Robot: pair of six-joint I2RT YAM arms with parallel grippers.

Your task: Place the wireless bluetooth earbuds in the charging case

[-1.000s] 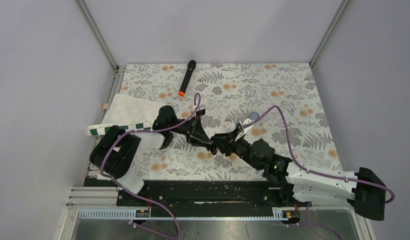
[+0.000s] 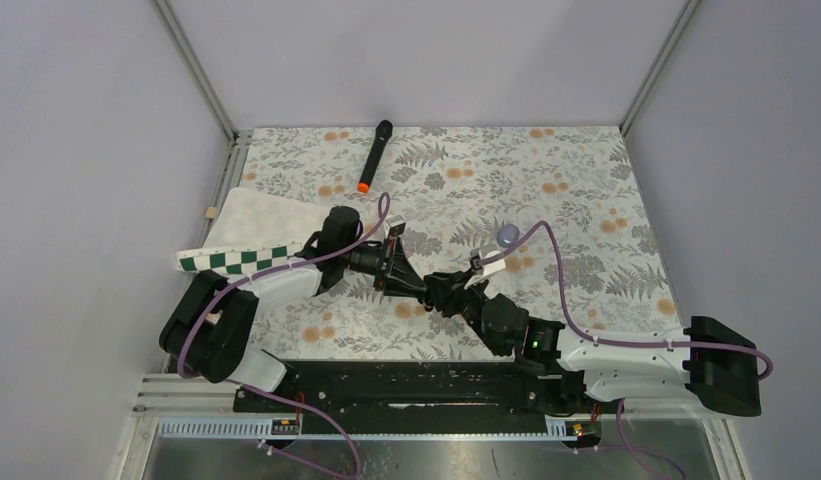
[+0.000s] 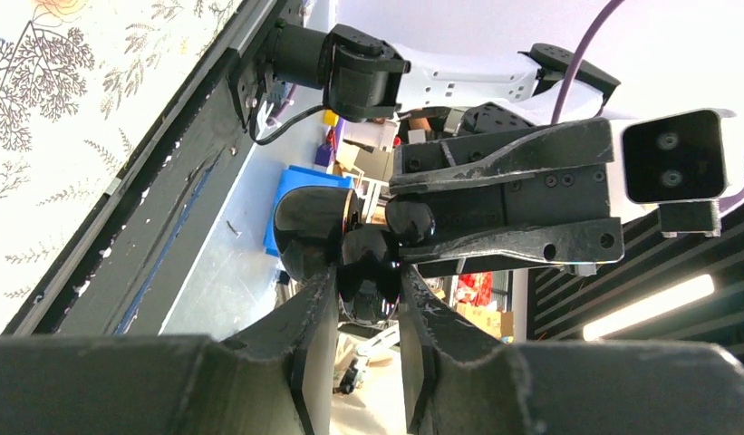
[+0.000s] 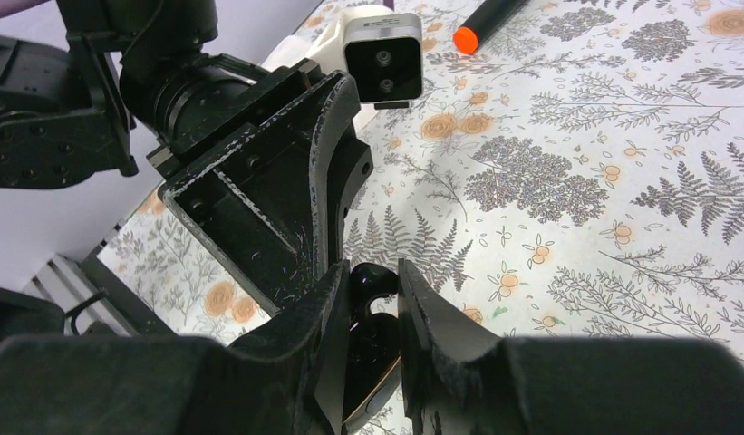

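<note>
Both grippers meet near the middle front of the mat in the top view, my left gripper [image 2: 411,285] from the left, my right gripper [image 2: 441,290] from the right. In the left wrist view, my left gripper holds a glossy black piece [image 3: 368,276], beside the black charging case [image 3: 304,227] at the other gripper. In the right wrist view, my right gripper is shut on the black case [image 4: 368,367], its inside visible, with a small glossy earbud [image 4: 372,279] at its top. How far any earbud sits inside cannot be told.
A black microphone [image 2: 376,150] lies at the back, a lilac round object [image 2: 508,235] right of centre, and a white checkered board [image 2: 248,225] at the left. The table's front edge [image 2: 406,365] runs just below the arms.
The right arm has swung slightly, its elbow shifting left and upward in the top view; the left arm moved slightly left earlier. The grippers remain together.
</note>
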